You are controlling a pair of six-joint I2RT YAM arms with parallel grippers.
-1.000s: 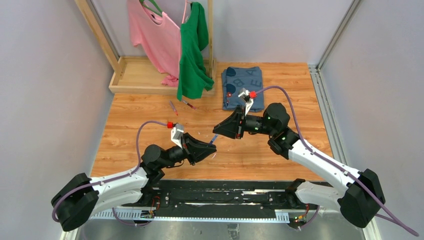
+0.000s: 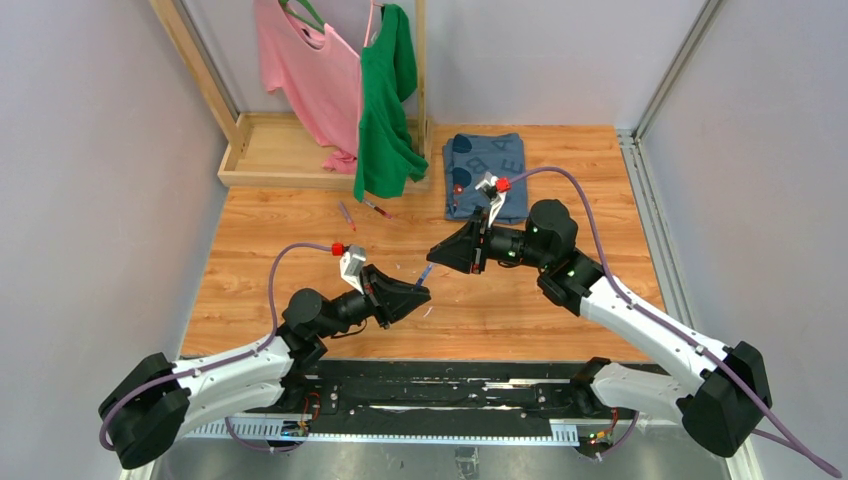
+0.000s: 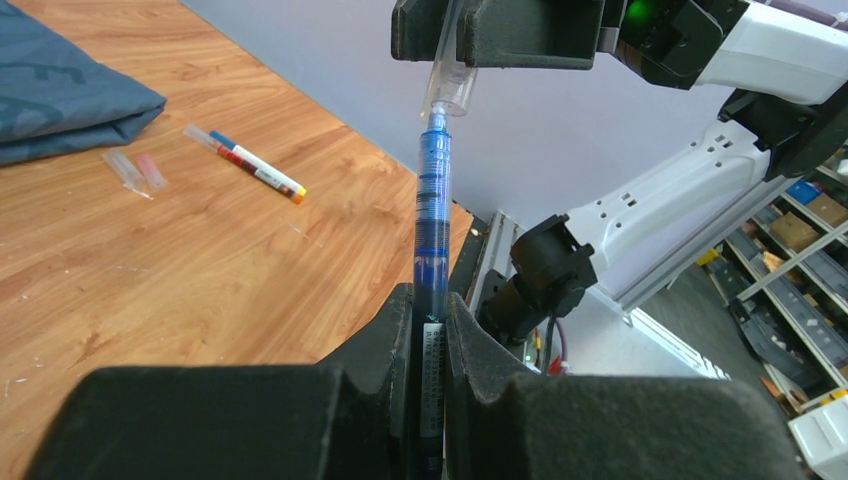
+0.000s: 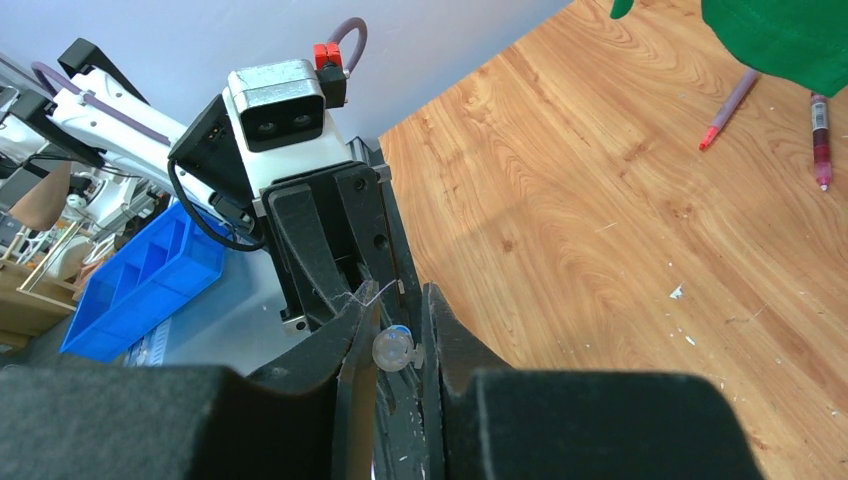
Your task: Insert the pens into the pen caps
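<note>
A blue pen (image 3: 432,200) stands upright in my left gripper (image 2: 422,290), which is shut on it, as the left wrist view shows. Just above its tip is a clear cap (image 3: 449,90), held by my right gripper (image 2: 434,256), shut on it. The tip is at the cap's mouth; whether it is inside is hard to tell. In the right wrist view the cap (image 4: 392,348) is seen end-on between the fingers, over the left gripper. Other pens lie loose on the table: a purple one (image 4: 735,105), a dark red one (image 4: 820,145) and two near the blue cloth (image 3: 255,165).
A folded blue cloth (image 2: 500,160) lies at the back right. A wooden rack (image 2: 242,170) with pink and green garments stands at the back left. Small loose caps (image 3: 130,172) lie near the cloth. The front of the table (image 2: 490,330) is mostly clear.
Over the last second both grippers have shifted slightly, the right one rising a little in the top view. Both still hold their pieces.
</note>
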